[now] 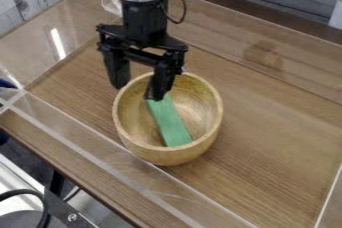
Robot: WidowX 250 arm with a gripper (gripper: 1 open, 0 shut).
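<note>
My black gripper (142,72) reaches down over the back-left rim of a round tan bowl (201,122), its fingers apart and open, with nothing seen held between them. Inside the bowl lies a green oblong block (168,126), slanting from near the bowl's back toward its front; its upper end is close to the gripper's right-hand finger, and I cannot tell whether they touch.
The wooden table (267,172) is bare to the right and left of the bowl. Black cables lie at the lower left edge. A white slatted structure stands beyond the table's upper left corner.
</note>
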